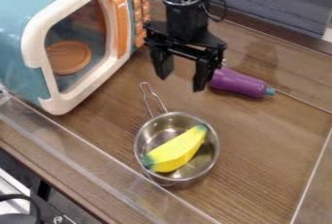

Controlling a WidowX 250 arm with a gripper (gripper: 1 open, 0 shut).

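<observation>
My black gripper [181,74] hangs open above the wooden table at upper centre, right of the toy microwave and just left of a purple eggplant-like toy [236,80], with nothing visible between its fingers. A steel pot [182,176] with a wire handle sits at lower centre, holding a yellow banana [176,149] with green tips.
The light-blue toy microwave [26,39], with orange panel and a round orange plate inside, fills the upper left. A wall [279,10] runs along the back. The table [266,150] is clear at the right. A clear strip runs along the front-left edge.
</observation>
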